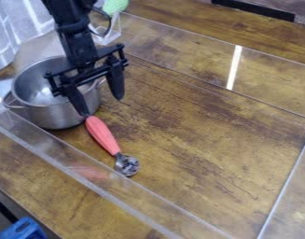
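My gripper (96, 92) is black and hangs over the steel pot (40, 107) at the left, its fingers spread apart with nothing seen between them. A utensil with a red handle (101, 134) and a metal head (127, 164) lies on the wooden table (204, 131), just below and right of the pot.
The table's middle and right are clear. A green object (112, 7) is at the top behind the arm. A blue object (25, 231) sits at the bottom left corner. Clear strips run along the table's edges.
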